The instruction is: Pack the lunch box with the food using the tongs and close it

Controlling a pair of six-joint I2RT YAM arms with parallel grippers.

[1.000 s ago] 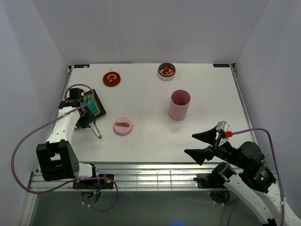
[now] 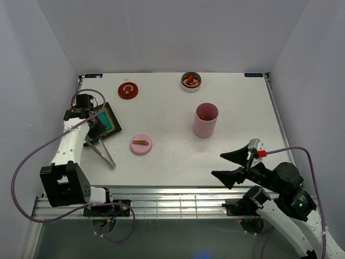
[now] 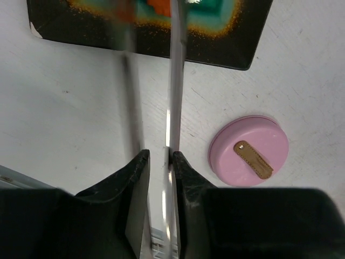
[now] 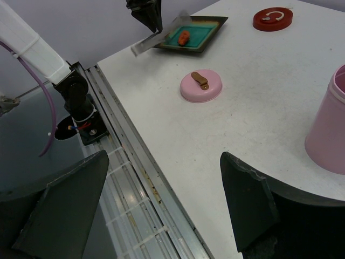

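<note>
Metal tongs [image 3: 175,91] are raised in my left gripper [image 2: 96,137], their arms spread, above the front of the dark-rimmed teal tray [image 2: 108,121]; an orange piece [image 4: 183,38] lies on the tray. A pink lid [image 2: 141,147] with a tan strap sits right of the tray. A pink container [image 2: 205,125] with red inside stands right of centre. A round container [image 2: 191,86] holding orange pieces is at the back. My right gripper [image 2: 229,167] is open and empty at the front right, beyond the table edge.
A red round lid [image 2: 128,94] with a light handle lies at the back left. The middle and right of the table [image 2: 161,167] are largely clear. The left wall is close beside my left arm.
My left gripper has risen with the tongs, which have shifted slightly left and toward the front. My right arm has stayed still.
</note>
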